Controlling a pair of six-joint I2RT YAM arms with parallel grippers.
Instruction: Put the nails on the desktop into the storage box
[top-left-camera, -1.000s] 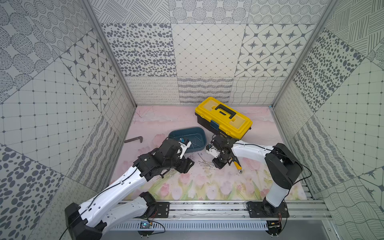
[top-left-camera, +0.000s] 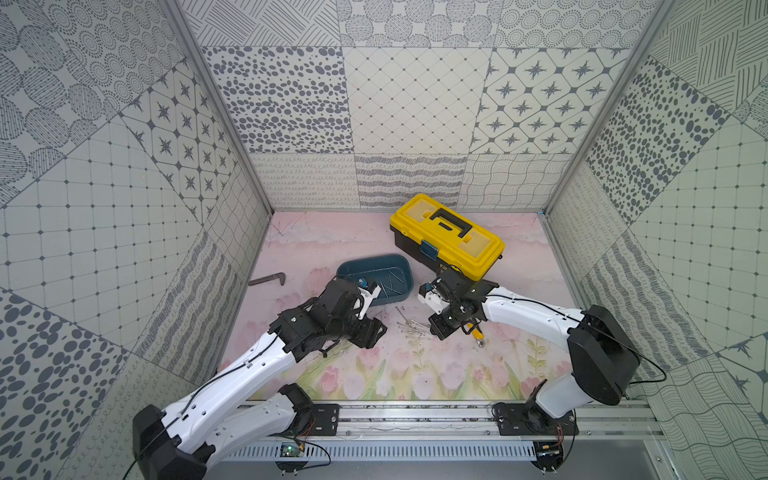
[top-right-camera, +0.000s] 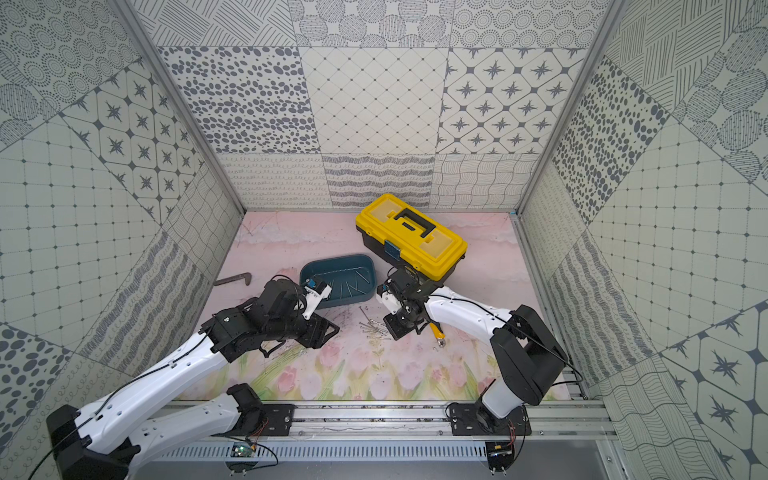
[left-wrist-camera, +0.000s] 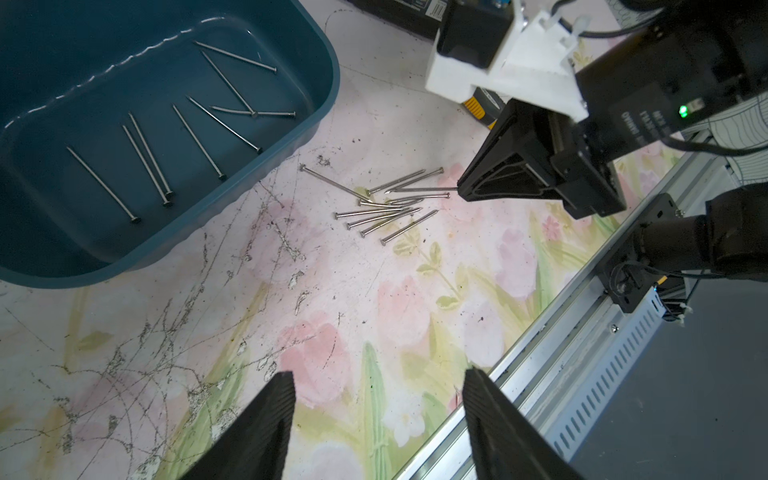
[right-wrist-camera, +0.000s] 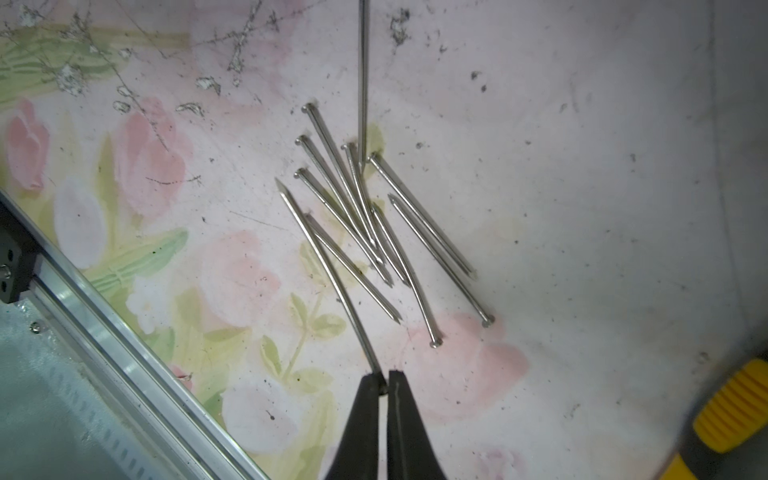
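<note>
My right gripper is shut on the head end of a nail (right-wrist-camera: 342, 297); the shaft slants away from the fingertips, its point just left of the pile. Several loose silver nails (right-wrist-camera: 438, 258) lie crossed on the pink floral desktop beyond the fingertips. In the left wrist view, the dark blue storage box (left-wrist-camera: 140, 254) sits to the left of the pile and contains several nails (left-wrist-camera: 104, 184). Over bare desktop, my left gripper is open, empty between its fingers.
A yellow-lidded toolbox (top-left-camera: 448, 236) stands behind the right arm. Close beside the right gripper lies a yellow-and-black handled tool (right-wrist-camera: 732, 408). A dark bent tool (top-left-camera: 268, 279) rests at far left. The front middle of the desktop is clear.
My right gripper has shifted slightly to the right, and the right arm's elbow has swung outward and lowered. The left arm is almost unmoved.
</note>
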